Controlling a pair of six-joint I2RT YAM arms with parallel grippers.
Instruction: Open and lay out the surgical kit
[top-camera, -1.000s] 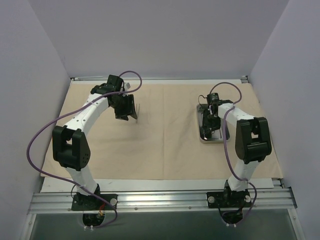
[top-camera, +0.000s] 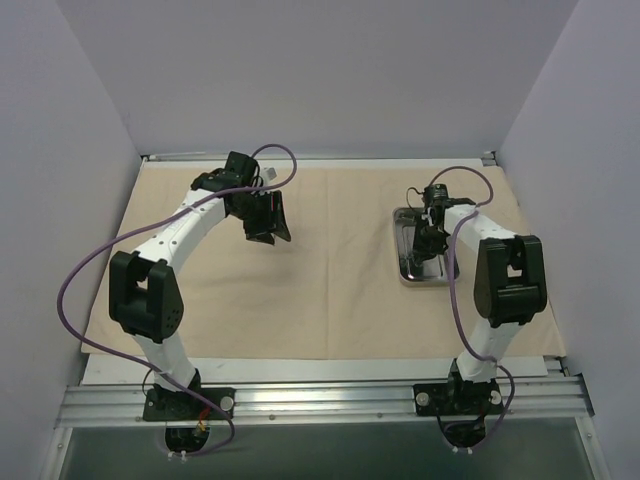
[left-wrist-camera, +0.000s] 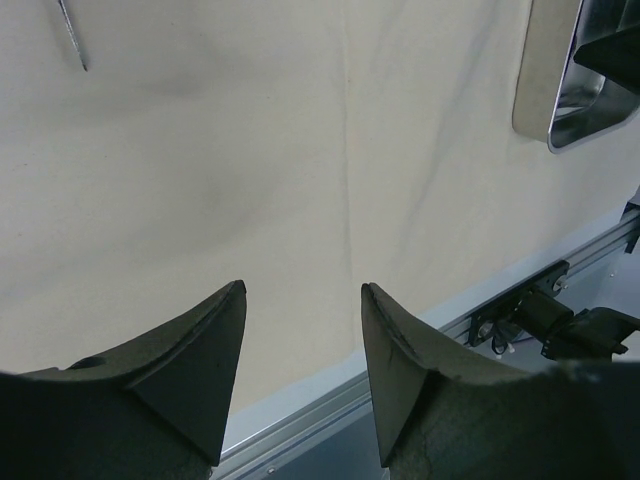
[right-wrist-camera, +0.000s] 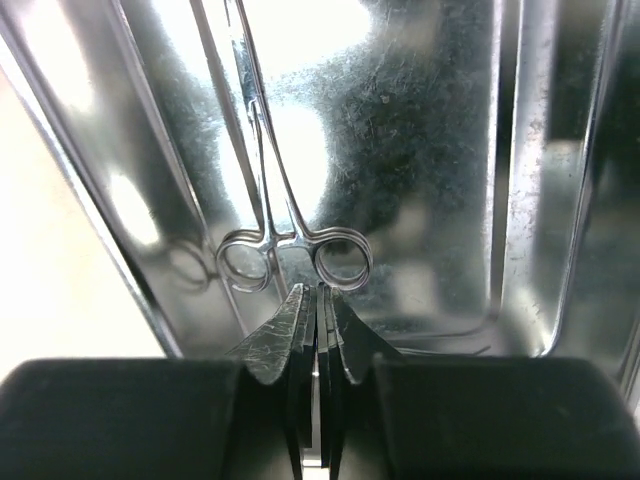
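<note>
A steel instrument tray (top-camera: 398, 250) sits at the right of the cream cloth (top-camera: 350, 310). My right gripper is inside it, shut, its fingertips at the handle rings of scissor-like clamps (right-wrist-camera: 344, 238); whether anything is between the fingertips I cannot tell. My left gripper hangs open over the cloth at left, empty. A thin metal instrument (left-wrist-camera: 72, 40) lies on the cloth at the top of the left wrist view.
Grey walls stand at the sides and back. A metal rail (top-camera: 310, 405) runs along the front edge. The middle and front left of the cloth are clear.
The right arm has shifted slightly right within the tray.
</note>
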